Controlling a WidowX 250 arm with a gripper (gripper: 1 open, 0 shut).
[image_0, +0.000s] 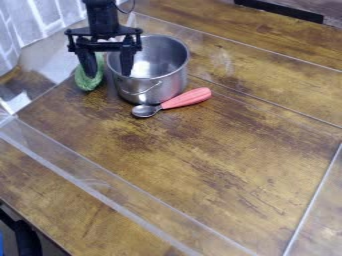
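The black gripper (106, 54) hangs at the top left, its two fingers apart, over the left side of a steel pot (158, 72). A green cucumber-like object (87, 74) lies left of the pot, partly behind the gripper. In front of the pot lies a spoon (147, 110) with a pink handle (190, 98). The pot's left rim shows between the fingers.
The wooden surface (201, 170) is clear to the right and in front. Clear plastic edges run along its sides, and a dark ledge (291, 10) is at the back right.
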